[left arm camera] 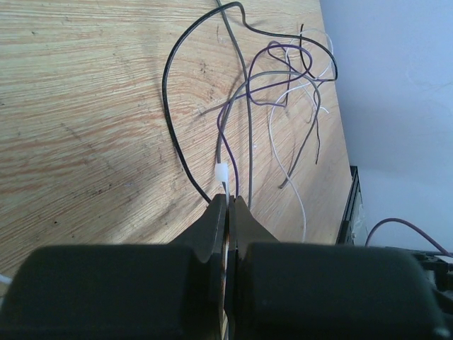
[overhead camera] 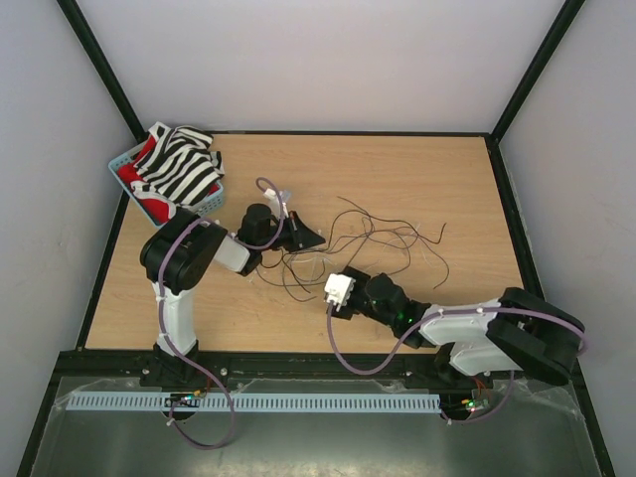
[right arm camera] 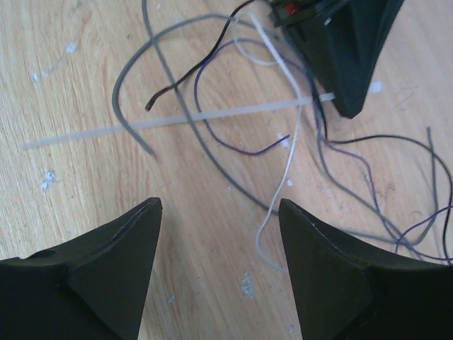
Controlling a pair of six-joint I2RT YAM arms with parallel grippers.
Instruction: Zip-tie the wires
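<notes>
Tangled black, grey, purple and white wires [overhead camera: 397,238] lie on the wooden table [overhead camera: 248,318]. My left gripper is shut over them; a thin clear strip with a white head [left arm camera: 221,172] runs up from between its fingers. In the right wrist view that gripper's dark tip appears at the top, with a translucent strip [right arm camera: 78,136] lying across the wires. My right gripper hovers low over the wire ends, its fingers apart with nothing held between them.
A blue basket [overhead camera: 209,204] with striped and red cloth stands at the back left. The back and front of the wooden top are mostly clear.
</notes>
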